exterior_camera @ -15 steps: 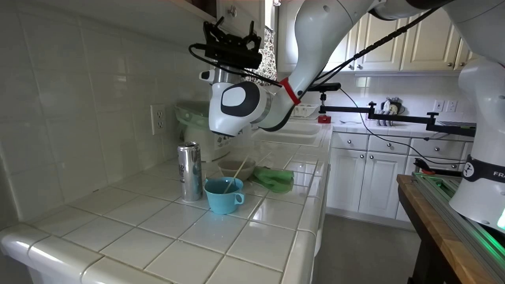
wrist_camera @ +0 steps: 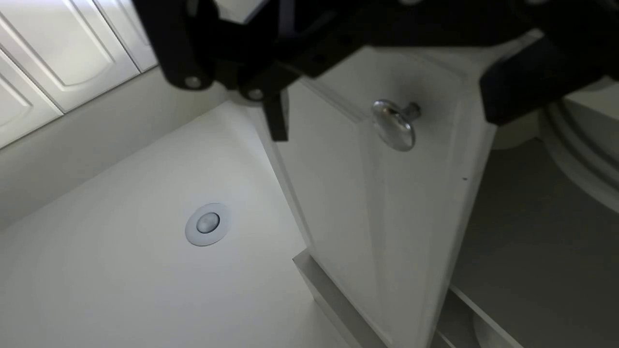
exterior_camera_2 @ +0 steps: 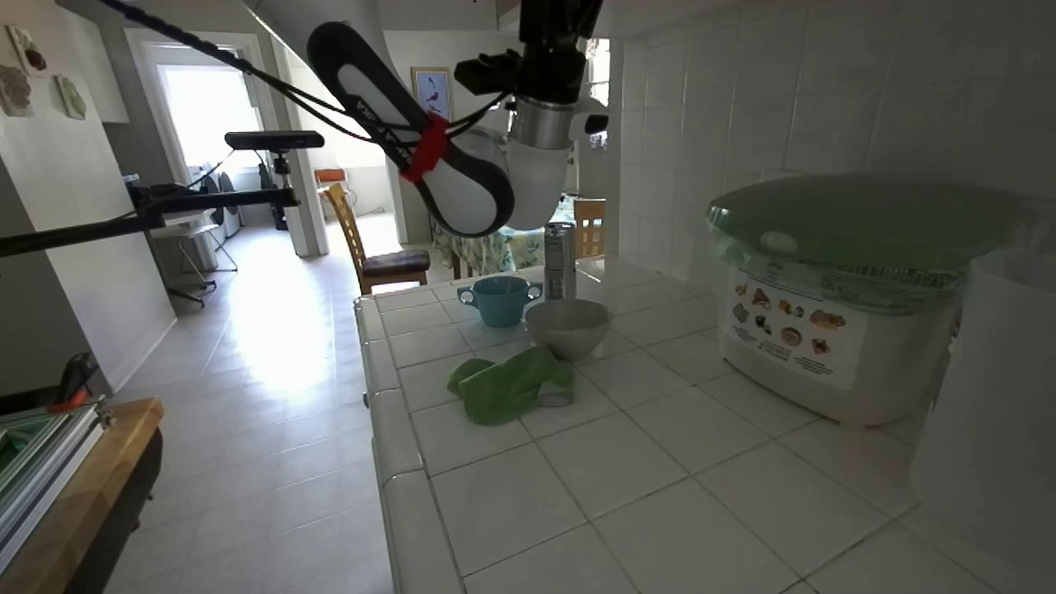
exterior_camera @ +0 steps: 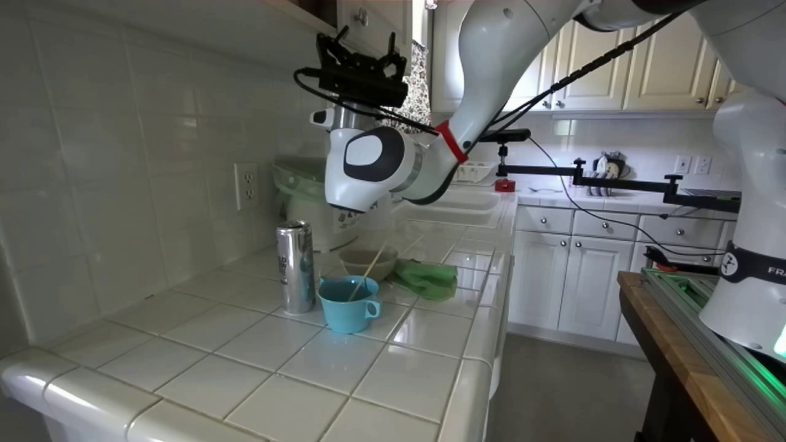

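A white cabinet door (wrist_camera: 348,191) hangs ajar in the wrist view, with the dark cabinet interior (wrist_camera: 539,232) showing to its right. Its round metal knob (wrist_camera: 394,124) appears in the space between my spread fingers, and neither finger visibly touches it. My gripper (exterior_camera: 366,45) points upward in exterior view 1, open and empty, just below the same knob (exterior_camera: 361,17). How far the fingertips are from the door is hard to judge. In exterior view 2 the top of the gripper is cut off.
Below the arm, a silver can (exterior_camera: 295,266), a blue two-handled cup (exterior_camera: 344,309) with a stick, a bowl (exterior_camera: 368,262) and a green cloth (exterior_camera: 431,279) stand close together. A lidded bin (exterior_camera_2: 822,317) is near the wall. The counter's near end (exterior_camera: 295,405) is clear.
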